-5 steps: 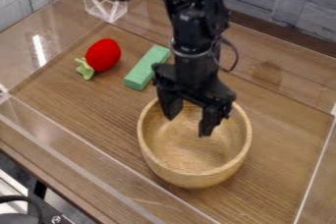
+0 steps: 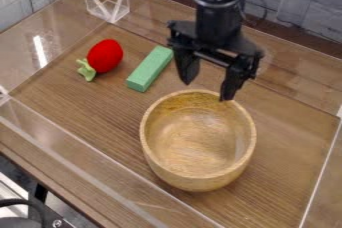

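Note:
My gripper (image 2: pixel 206 80) hangs over the back rim of a large tan bowl (image 2: pixel 197 154), its dark body filling the upper middle of the view. Its two fingers stand apart, open. To the left lie a green block (image 2: pixel 150 69) and, farther left, a red object (image 2: pixel 104 54) with a small green part at its lower end.
A clear plastic V-shaped piece (image 2: pixel 107 2) sits at the back left. The wooden table (image 2: pixel 74 142) is otherwise bare at the left, the front and the right. A black cable or part shows at the bottom left edge.
My gripper has moved up and back, away from over the middle of the bowl toward the rear of the table. The objects on the table look unmoved.

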